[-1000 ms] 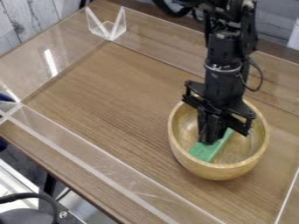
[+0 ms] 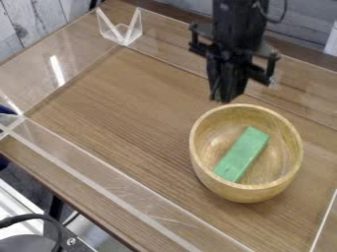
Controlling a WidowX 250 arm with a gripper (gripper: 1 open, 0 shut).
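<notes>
A round tan bowl [image 2: 208,148] sits on the wooden surface at the right, with a green rectangular block [image 2: 241,154] lying inside it. My dark gripper [image 2: 222,92] hangs above and behind the bowl, clear of it, its narrow tip pointing down. It is shut, with nothing visible between its fingers.
A clear plastic piece [image 2: 120,26] stands near the back left. A black cable or part shows at the bottom left corner. The left and middle of the wooden surface [image 2: 99,118] are otherwise clear.
My gripper has risen out of the bowl and moved back, away from the green block, which stays in the bowl.
</notes>
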